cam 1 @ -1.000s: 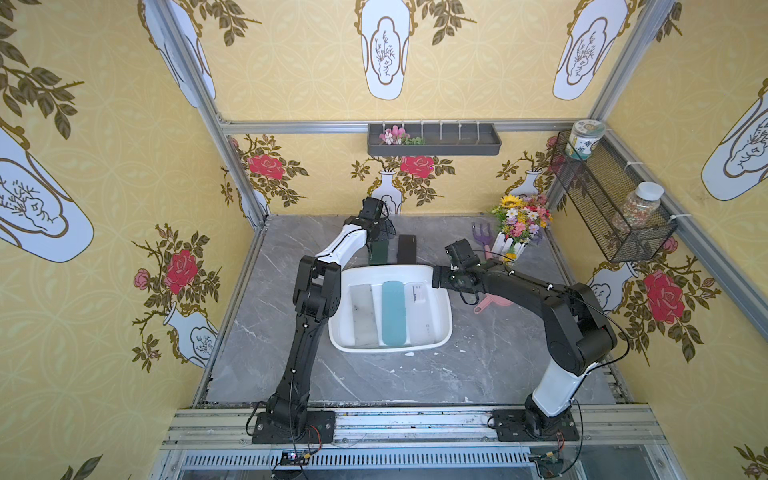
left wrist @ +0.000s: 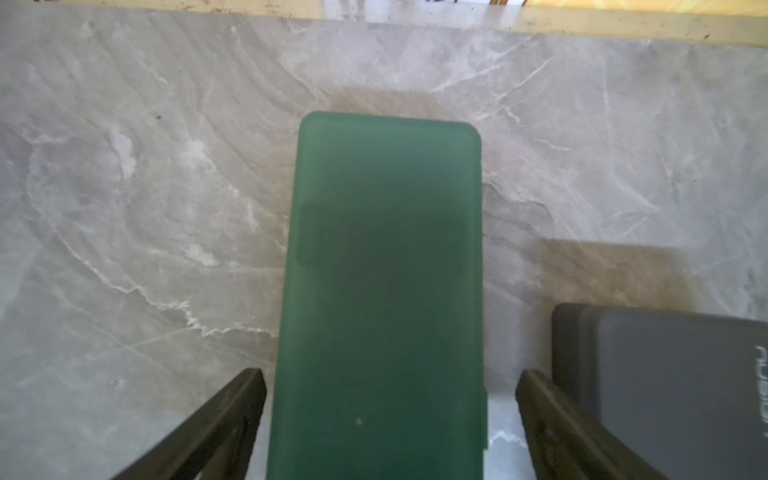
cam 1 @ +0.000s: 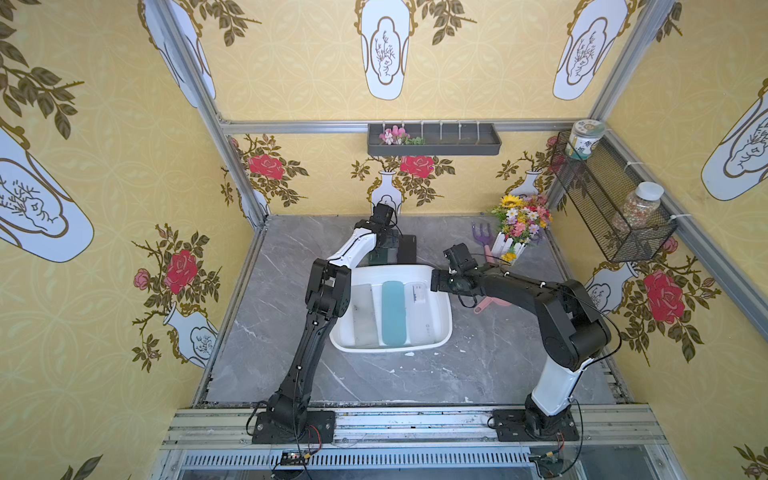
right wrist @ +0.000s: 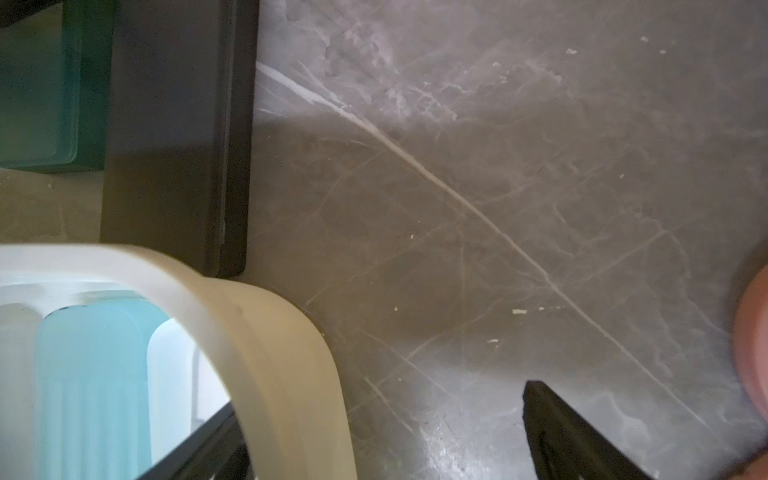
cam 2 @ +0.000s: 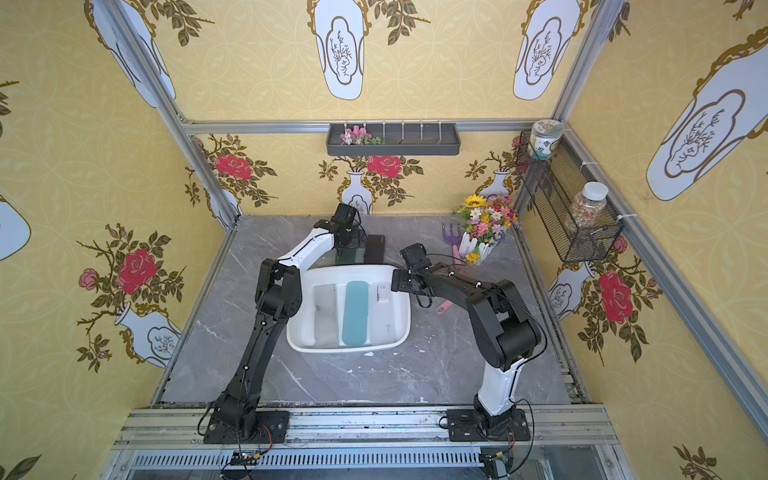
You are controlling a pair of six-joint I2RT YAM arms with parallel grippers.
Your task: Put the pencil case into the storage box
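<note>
A dark green pencil case (left wrist: 380,280) lies on the counter behind the white storage box (cam 1: 344,328), beside a black case (cam 1: 406,248). My left gripper hangs low over the green case, open, with its fingertips on either side of it and the black case to the right. The box holds several cases, pale ones and a light teal one (cam 1: 393,312). My right gripper stands open at the box's right rim, with one finger partly hidden by that rim in the right wrist view.
A flower pot (cam 1: 509,244) and pink and purple tools (cam 1: 488,304) lie at the right. A mesh basket (cam 1: 592,192) with jars hangs on the right wall. The counter's left part is clear.
The left arm has moved slightly right and its gripper has come down over the green case. The right gripper has shifted slightly down and left.
</note>
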